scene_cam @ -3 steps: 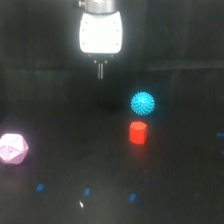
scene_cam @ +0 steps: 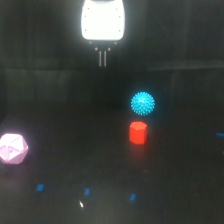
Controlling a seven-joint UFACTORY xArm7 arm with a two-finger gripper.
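My gripper (scene_cam: 102,58) hangs high at the top of the view, below a bright white hand body. Its two thin fingers point down with a narrow dark gap between them, and no object shows there. Well below and to the right, a spiky cyan ball (scene_cam: 143,103) rests on the dark surface. Just in front of the ball stands a red block (scene_cam: 138,132). At the far left lies a pale pink faceted ball (scene_cam: 13,149). The gripper is clear of all three.
Small blue marks (scene_cam: 87,191) dot the dark floor near the front, with another blue mark (scene_cam: 220,134) at the right edge. A small white speck (scene_cam: 81,204) lies nearby. The middle and front floor are otherwise bare.
My gripper has risen and shifted very slightly right. Its fingers appear a little farther apart than before. The balls and the block have not moved.
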